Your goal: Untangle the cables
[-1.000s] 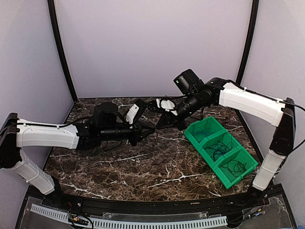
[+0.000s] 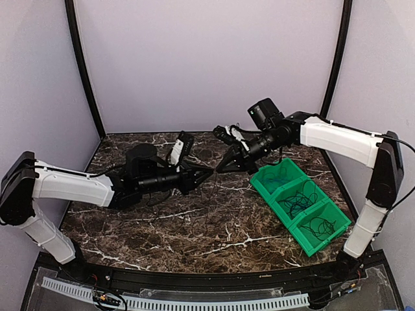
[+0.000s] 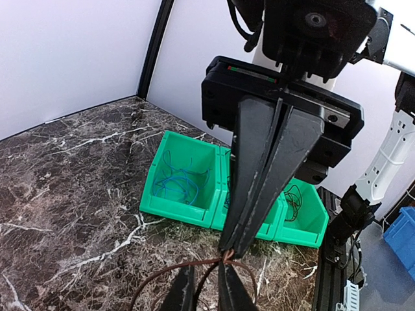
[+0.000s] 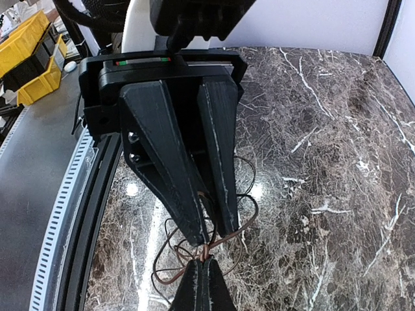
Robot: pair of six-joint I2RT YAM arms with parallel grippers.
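Note:
A thin brown cable hangs in loose loops above the table, seen also in the right wrist view as a tangled brown cable (image 4: pixel 162 275). My right gripper is shut on it, a small twist of the cable showing at its tips. Facing it, tip to tip, is my left gripper; its fingers stand a little apart, with the cable close to their tips. Whether the strand lies between those fingers is hard to see. From above, the left gripper (image 2: pixel 212 170) and right gripper (image 2: pixel 218 170) almost meet, and the cable barely shows.
On the right of the table stands a green bin (image 2: pixel 280 203) with three compartments: blue cable (image 3: pixel 178 184) in the far one, dark cables (image 2: pixel 297 203) in the middle and more cables (image 2: pixel 319 226) in the near one. The table (image 2: pixel 149 240) in front is clear.
One second ago the grippers were closer together; the right is now a little further to the right.

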